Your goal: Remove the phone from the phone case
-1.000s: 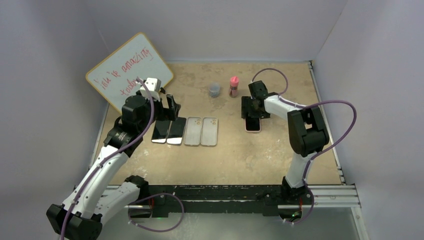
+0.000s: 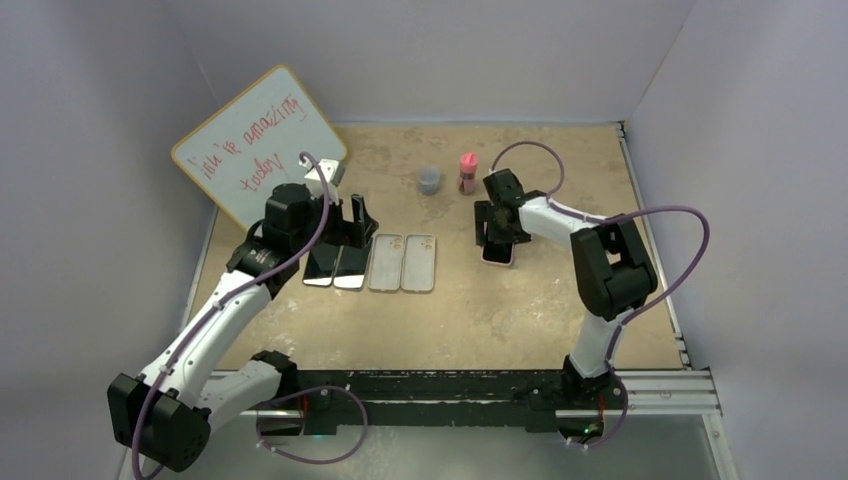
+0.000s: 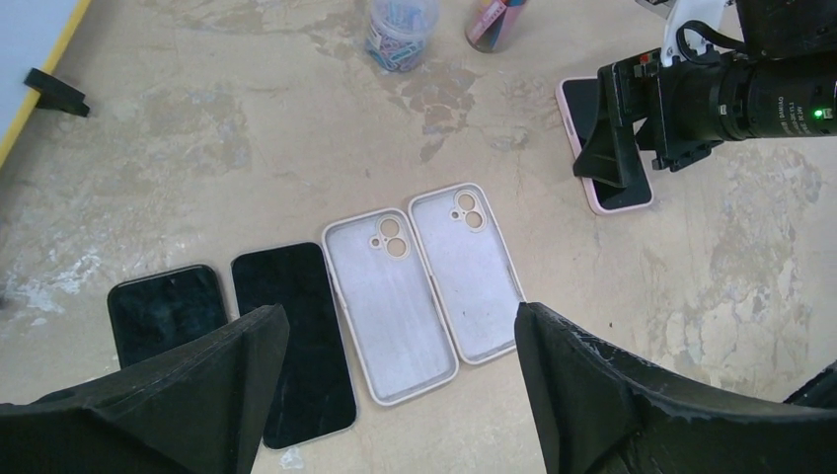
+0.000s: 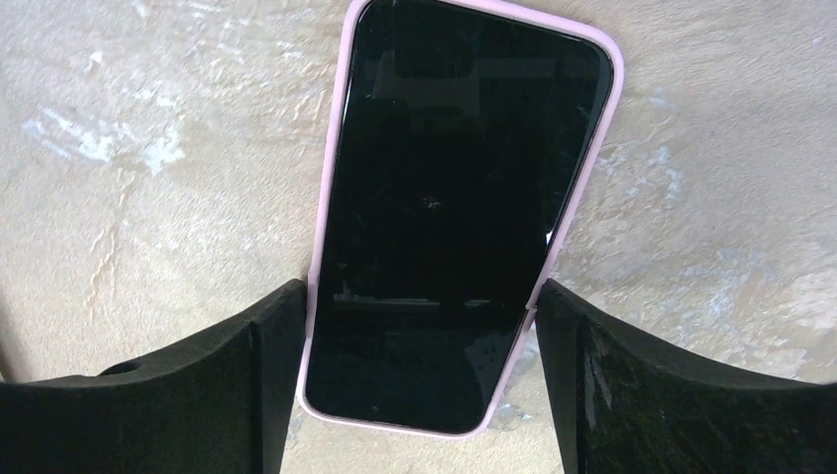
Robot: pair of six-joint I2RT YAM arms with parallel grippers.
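Note:
A black phone in a pink case [image 4: 434, 207] lies face up on the table at the right of the work area. My right gripper is down over it, fingertips against both long sides near the lower end, fingers part open at the case's width. My left gripper stands open above two empty light grey cases [image 3: 385, 306] [image 3: 466, 276] and two bare black phones [image 3: 291, 346] [image 3: 163, 311], with nothing between its fingers.
A cup [image 2: 429, 180] and a pink-capped bottle [image 2: 468, 173] stand at the back. A whiteboard [image 2: 255, 140] leans at the back left. The front middle and right of the table are clear.
My right gripper and the cased phone have shifted slightly left in the top view. My left arm has moved a little to the right.

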